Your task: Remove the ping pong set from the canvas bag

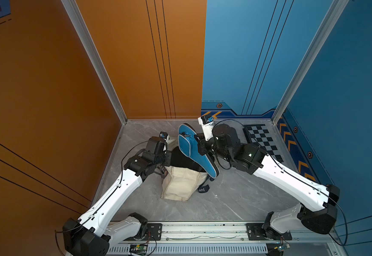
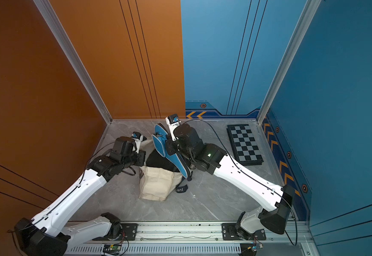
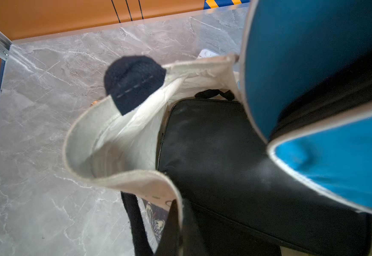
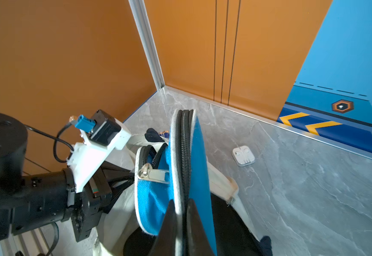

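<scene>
The ping pong set, a blue zippered case with white piping, is held above the canvas bag. My right gripper is shut on the case's zippered edge. The cream bag lies on the table with its mouth open. Its rim runs between the fingers of my left gripper, which is shut on that cloth edge. Inside the bag sits a black case. In the left wrist view the blue case covers part of the bag's opening.
A chessboard stands at the back right. A small white earphone case lies on the table behind the bag. A black strap with white lettering lies at the bag's front right. Clear table extends to the front right.
</scene>
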